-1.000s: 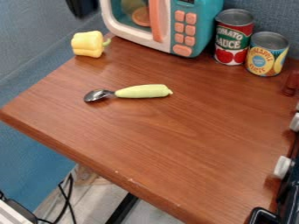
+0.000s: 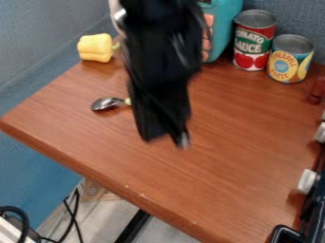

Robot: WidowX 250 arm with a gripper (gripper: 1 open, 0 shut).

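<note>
The black gripper [image 2: 170, 140] hangs large and blurred over the middle of the wooden table [image 2: 235, 152], its lower end pointing down. Whether it is open or shut cannot be seen. A spoon [image 2: 106, 102] lies behind it, its silver bowl showing and its pale yellow handle mostly hidden by the gripper.
At the back stand a teal toy microwave [image 2: 221, 21], a tomato sauce can [image 2: 253, 43], a yellow-labelled can [image 2: 290, 61] and a yellow pepper-like object [image 2: 95, 47]. A dark appliance [image 2: 307, 209] lines the right edge. The front of the table is clear.
The gripper has come from the top left down to over the middle of the table, now covering much of the spoon and microwave.
</note>
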